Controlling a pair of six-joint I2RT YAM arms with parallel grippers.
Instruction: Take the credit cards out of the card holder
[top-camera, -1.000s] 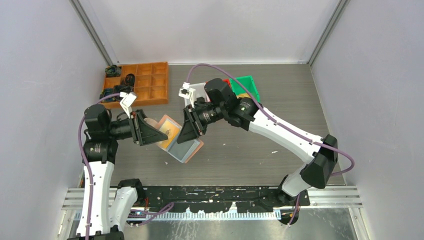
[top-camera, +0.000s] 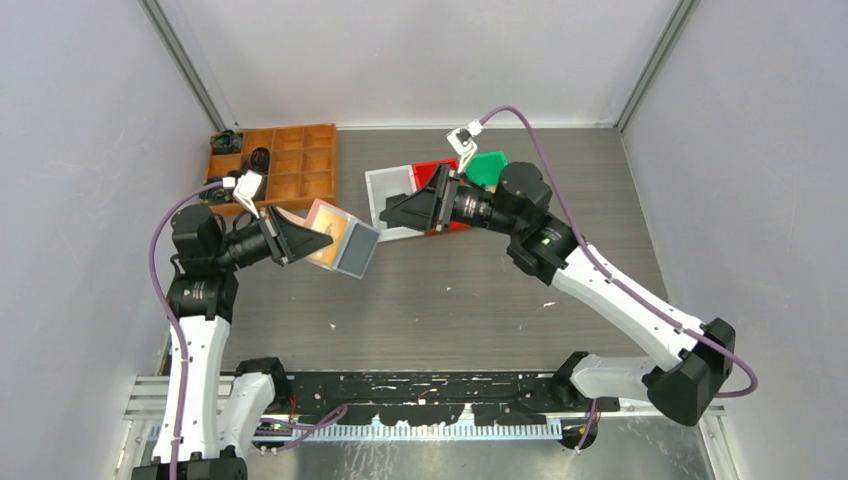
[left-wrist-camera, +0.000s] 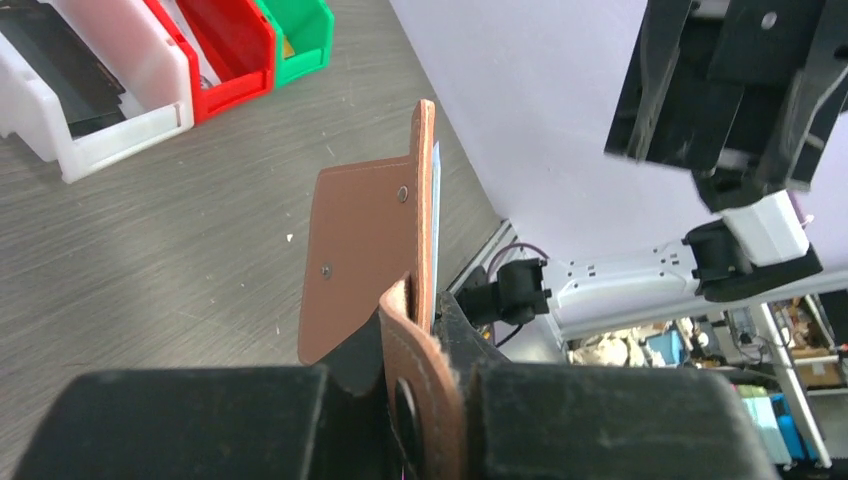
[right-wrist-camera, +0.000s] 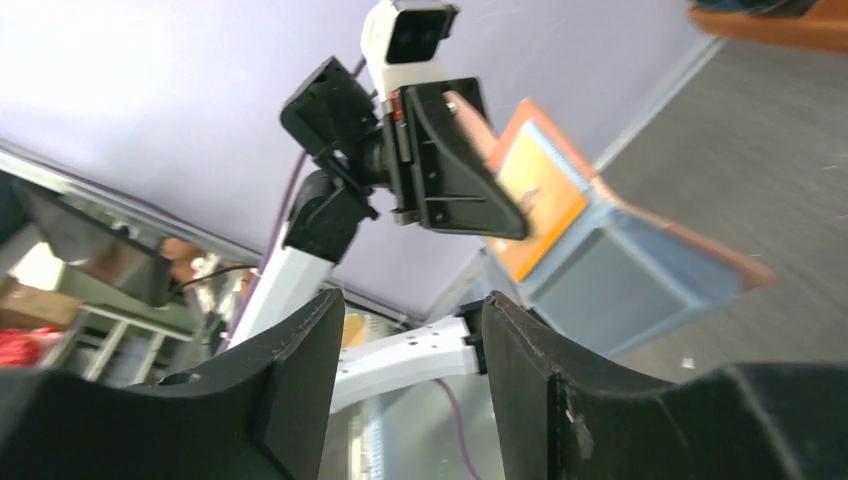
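A brown leather card holder (left-wrist-camera: 355, 240) is held up by my left gripper (top-camera: 305, 245), which is shut on its edge. In the top view it lies open, with a yellow card (top-camera: 330, 230) and a grey sleeve (top-camera: 358, 250) showing. The right wrist view shows the same yellow card (right-wrist-camera: 540, 210) and clear sleeves, blurred at one end. My right gripper (top-camera: 395, 210) stands open, a short way right of and above the holder, with nothing between its fingers.
An orange compartment tray (top-camera: 300, 135) with dark items is at the back left. White (left-wrist-camera: 125, 140), red (left-wrist-camera: 235, 90) and green (left-wrist-camera: 305, 60) bins stand behind the holder. The front table area is clear.
My right gripper has moved up and to the right, away from the card holder. The holder has shifted slightly up and back in the top view, still in my left gripper.
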